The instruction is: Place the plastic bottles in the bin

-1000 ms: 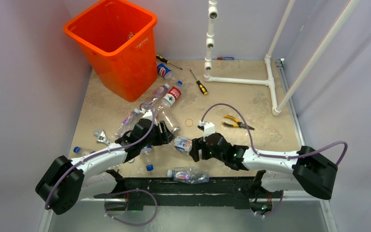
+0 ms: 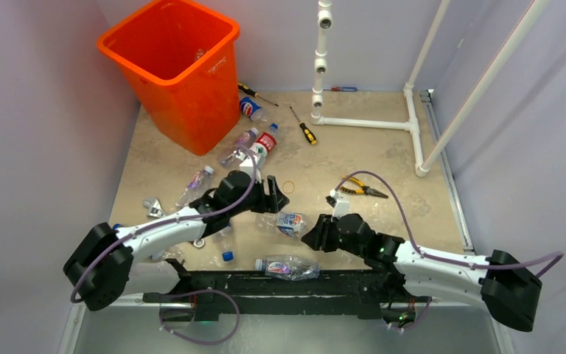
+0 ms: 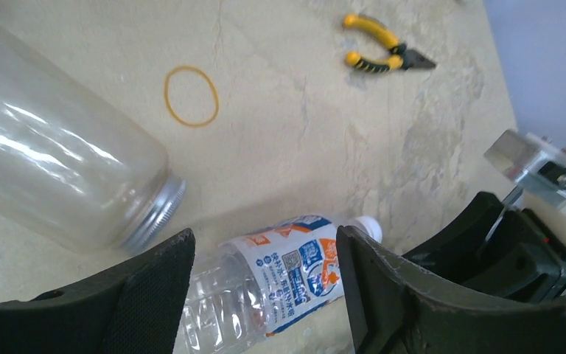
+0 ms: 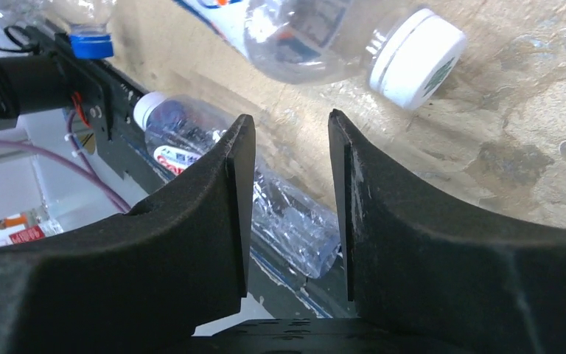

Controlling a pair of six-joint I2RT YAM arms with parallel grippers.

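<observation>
An orange bin stands at the back left. My left gripper is open over a clear labelled bottle; in the left wrist view that bottle lies below the fingers, beside a large clear container with a metal lid. My right gripper is at the labelled bottle's right; its fingers stand apart in the right wrist view, nothing visible gripped. A white-capped bottle lies beyond them, another bottle at the front edge. More bottles lie near the bin.
Yellow-handled pliers, screwdrivers and a wrench lie on the board. A white pipe frame stands at the back right. The right middle of the board is mostly clear.
My left gripper has moved right, over the labelled bottle. My right gripper has moved right and slightly down in the top view.
</observation>
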